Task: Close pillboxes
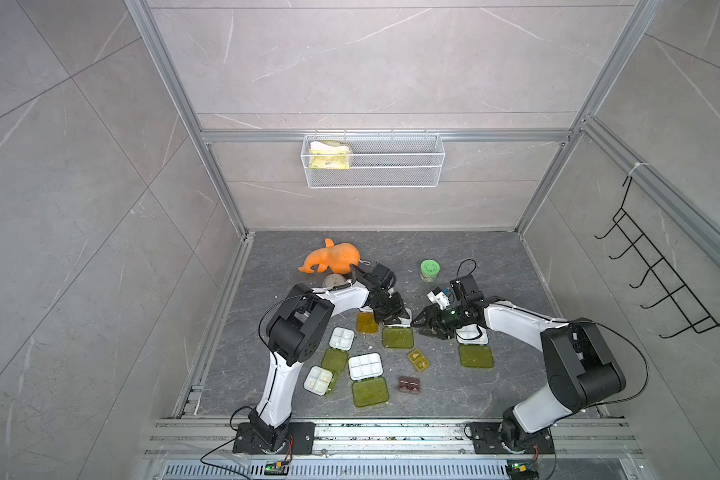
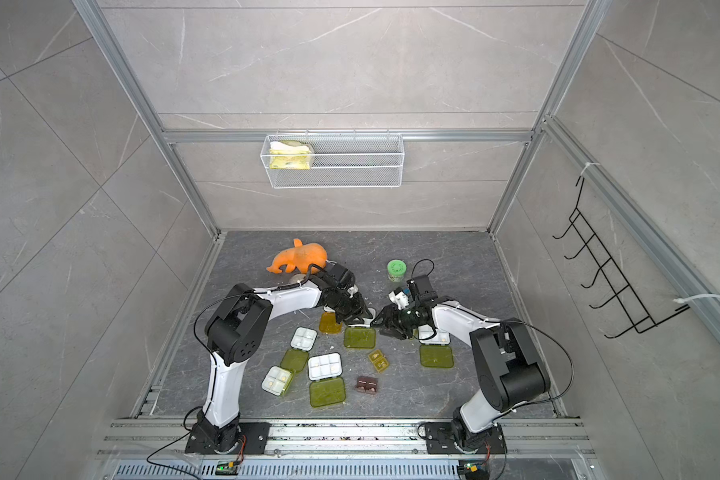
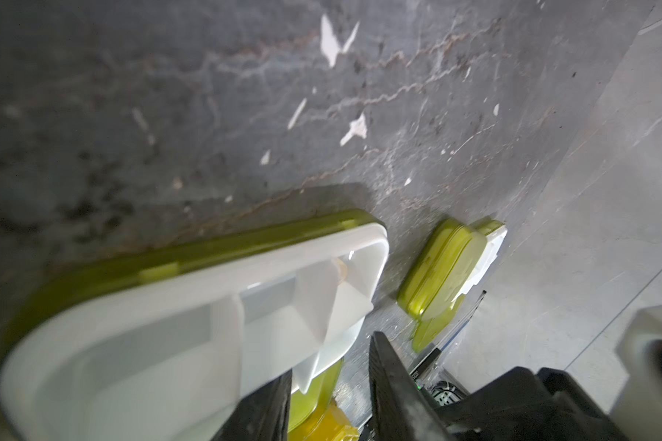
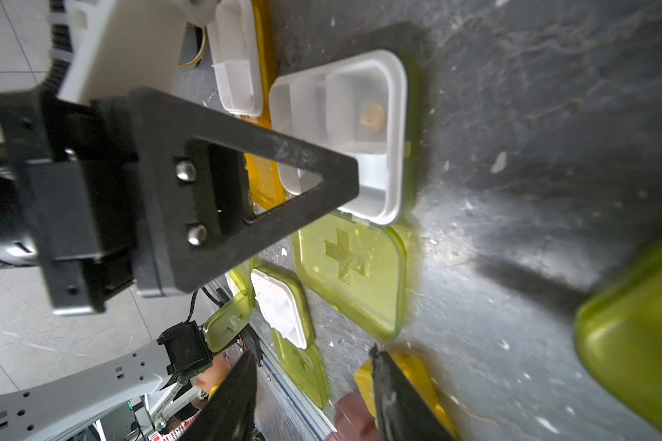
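Observation:
Several open pillboxes with white trays and olive or amber lids lie on the grey table. The middle one (image 4: 373, 88) has a tablet in a compartment, its green lid (image 4: 349, 283) flat on the table. My left gripper is open at this box's white tray (image 3: 198, 308), nothing visible between its fingers. My right gripper is part open, low just right of that box, nothing visible between its fingertips. An amber box (image 1: 366, 323) is partly under the left arm; another green box (image 1: 477, 357) lies under the right arm.
An orange toy (image 1: 333, 257) animal and a green-lidded jar (image 1: 429, 269) stand at the back. A small yellow case (image 1: 418, 360) and a brown case (image 1: 409, 385) lie near the front middle. A wire basket (image 1: 373, 160) hangs on the back wall; bare table lies at the back right.

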